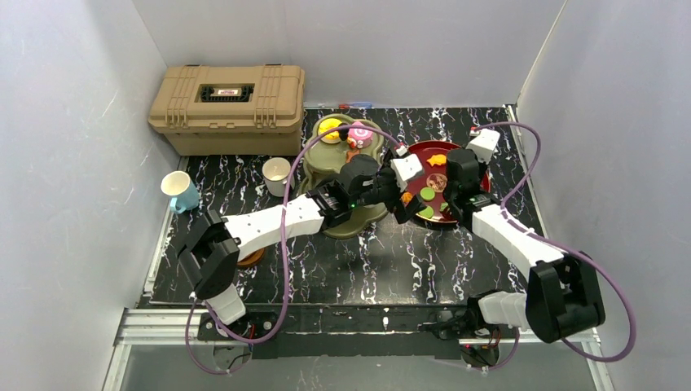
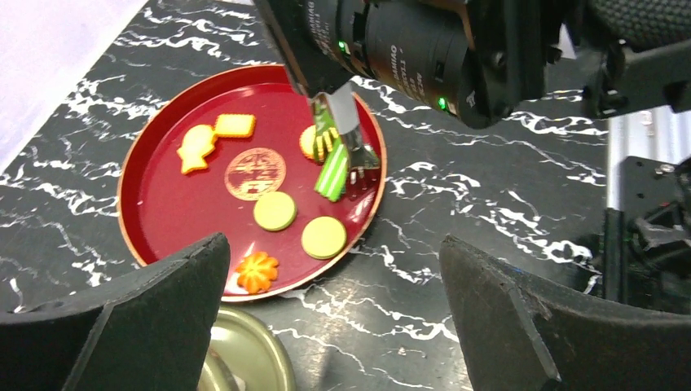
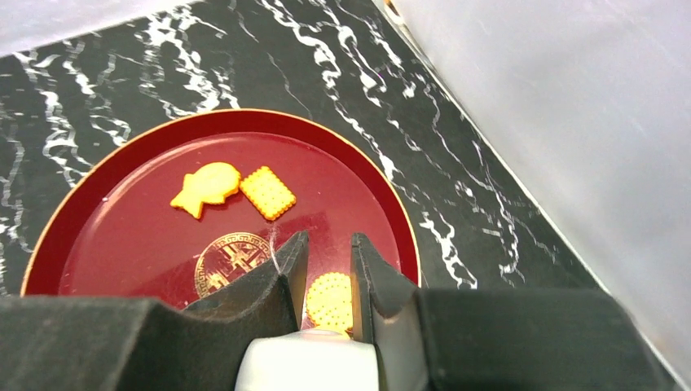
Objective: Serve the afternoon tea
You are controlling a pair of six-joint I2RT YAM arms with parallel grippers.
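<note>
The red round plate point(image 2: 155, 220) holds yellow cookies point(image 2: 235, 125), green discs point(image 2: 276, 211), an orange flower piece point(image 2: 257, 272) and green striped pieces point(image 2: 331, 173). My left gripper is open with nothing between its fingers, above the gap between the plate and the green tiered stand point(image 2: 269, 358). Over the plate's right part, my right gripper is shut on a fork with a whitish handle. A round yellow cookie point(image 3: 328, 301) shows beyond its fingers. In the top view the left arm partly covers the stand.
A white cup point(image 1: 277, 175) stands left of the stand, a blue mug point(image 1: 180, 191) farther left. Brown coasters point(image 1: 252, 258) are mostly behind the left arm. A tan case point(image 1: 228, 102) fills the back left. Dark marble counter is clear in front of the plate.
</note>
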